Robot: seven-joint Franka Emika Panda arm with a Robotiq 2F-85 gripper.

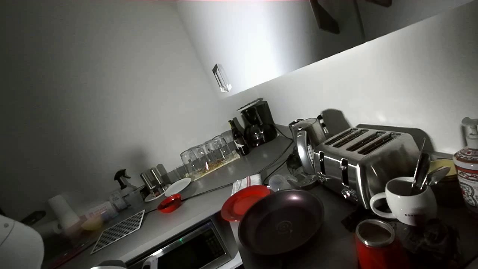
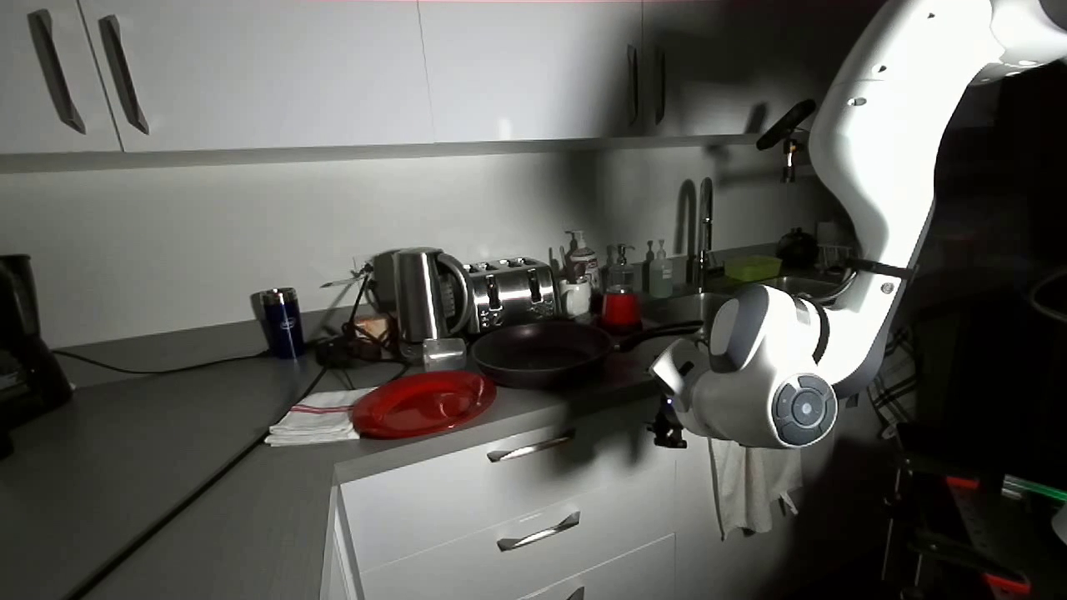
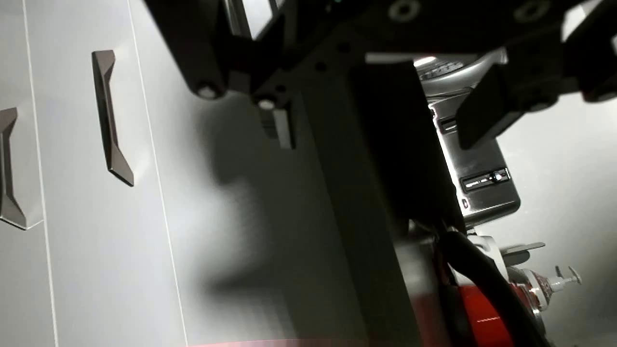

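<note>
My gripper point(image 2: 668, 428) hangs in front of the counter's drawers, below the pan's handle side. In the wrist view the gripper has its fingers well apart, with nothing held between them. Beyond them is the dark frying pan point(image 3: 399, 156), its black handle point(image 3: 489, 277) running toward the lower right. In exterior view 2 the frying pan point(image 2: 545, 350) rests on the counter, handle pointing right. A red plate point(image 2: 425, 402) lies left of it, partly over a folded white towel point(image 2: 315, 418). Exterior view 1 does not show the fingers.
Behind the pan stand a steel kettle point(image 2: 422, 295), a toaster point(image 2: 512, 292), a white mug point(image 1: 410, 204) and a red container point(image 2: 620, 308). Drawer handles point(image 2: 532, 447) jut from the cabinet front point(image 2: 450, 490). The left counter point(image 2: 170, 420) is largely clear.
</note>
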